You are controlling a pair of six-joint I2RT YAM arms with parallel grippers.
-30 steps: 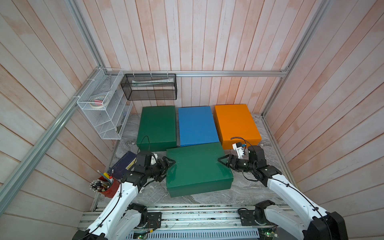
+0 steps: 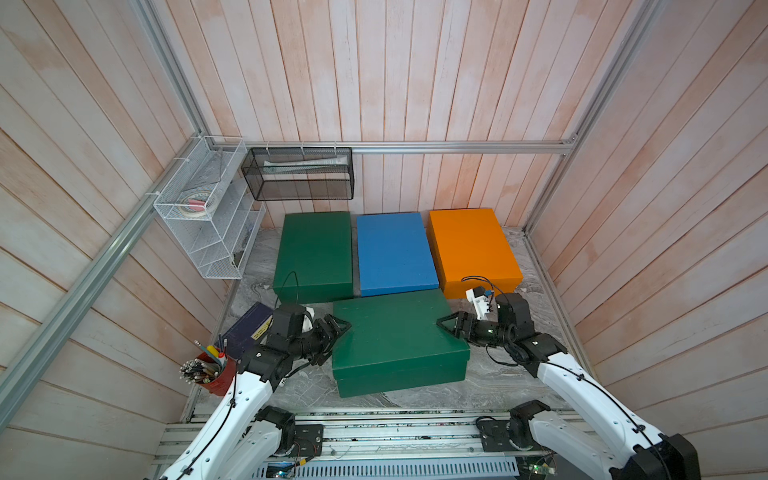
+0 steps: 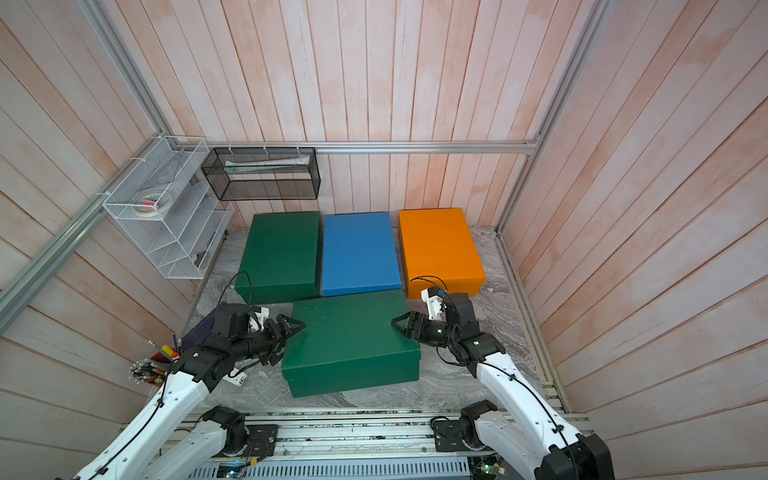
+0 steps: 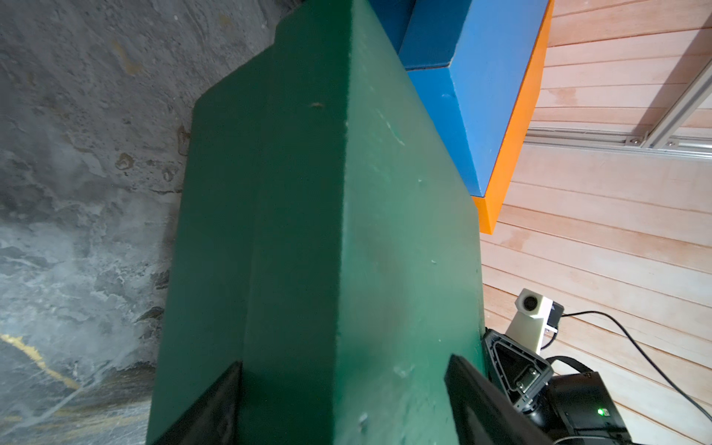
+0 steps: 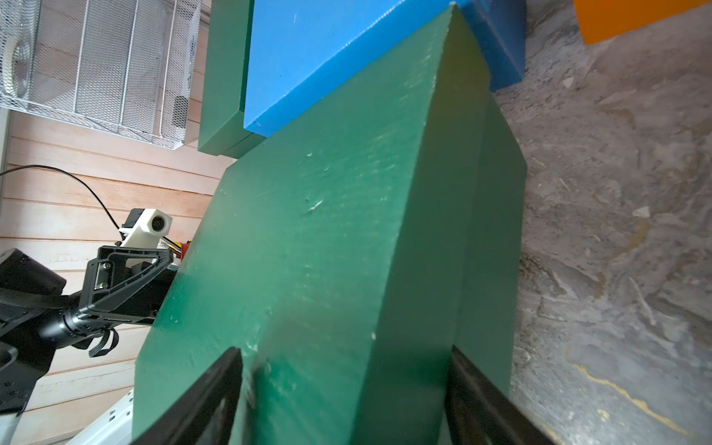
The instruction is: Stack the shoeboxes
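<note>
A green shoebox [image 2: 400, 344] lies crosswise at the front, between my two grippers. My left gripper [image 2: 334, 332] is at its left end, and my right gripper [image 2: 449, 323] at its right end. In both wrist views the blurred fingers straddle the box's ends, part open; whether they press on it is unclear. Behind, side by side, are another green box [image 2: 313, 252], a blue box [image 2: 397, 248] and an orange box [image 2: 473, 248].
A white wire shelf [image 2: 200, 208] and a black mesh basket [image 2: 297, 172] hang on the walls. A red pen cup [image 2: 216, 380] and a dark purple item [image 2: 244, 328] sit at front left.
The front green box and both grippers have shifted slightly toward the front edge. The back boxes look unchanged.
</note>
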